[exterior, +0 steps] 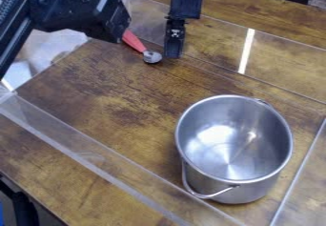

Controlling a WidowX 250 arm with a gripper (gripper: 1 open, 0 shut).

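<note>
My black gripper [173,47] is at the top centre, pointing down just right of a red-handled tool [152,56] with a round metal head, which looks like a pizza cutter. The arm partly covers the red handle. I cannot tell whether the gripper is open or shut. A large steel pot [234,146] with a wire handle stands at the lower right.
Clear plastic walls border the wooden surface [109,111] along the back, front left and right. A crumpled whitish material [48,49] lies at the upper left. The middle of the surface is bare.
</note>
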